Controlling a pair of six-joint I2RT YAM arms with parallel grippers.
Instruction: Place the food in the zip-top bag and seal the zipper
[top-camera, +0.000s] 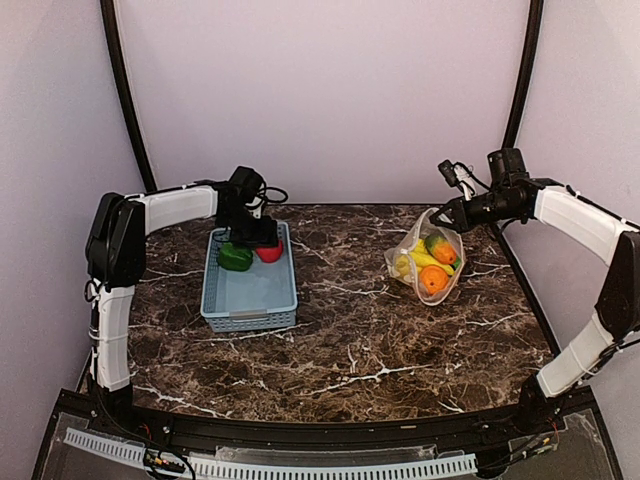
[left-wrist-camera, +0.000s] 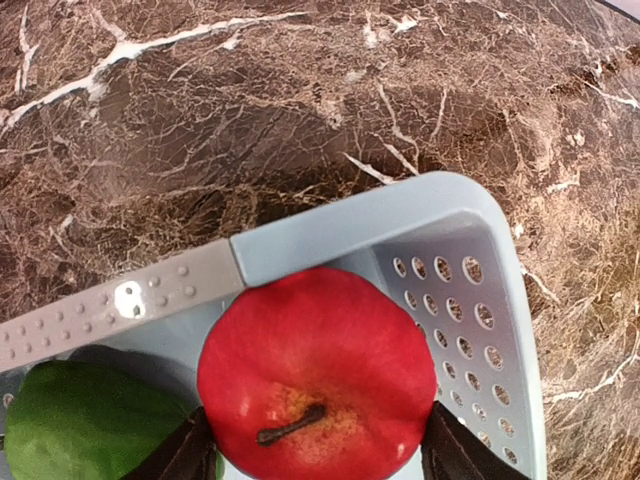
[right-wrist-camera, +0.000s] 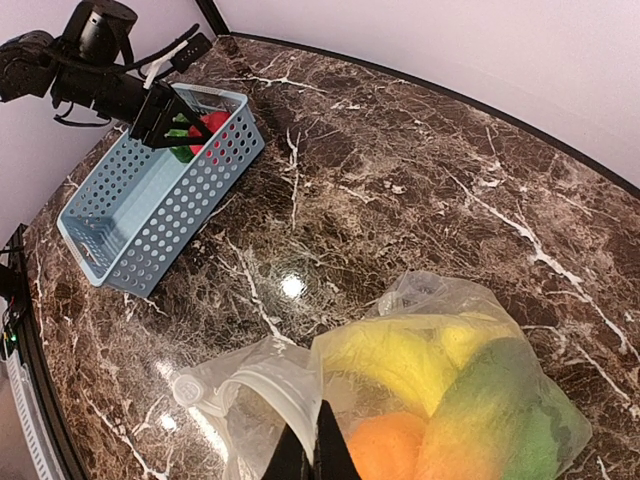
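A red tomato-like fruit sits at the far end of the blue basket, beside a green pepper. My left gripper is lowered over the red fruit, its fingers part open with a finger close against either side; whether they press on it cannot be told. On the right, the clear zip top bag lies with its mouth spread, holding an orange, yellow bananas and a mango-like fruit. The right gripper is shut on the bag's upper rim.
Bare dark marble table lies between basket and bag, and the front is clear too. The basket's perforated walls stand close around the left fingers. A wall rises behind the table.
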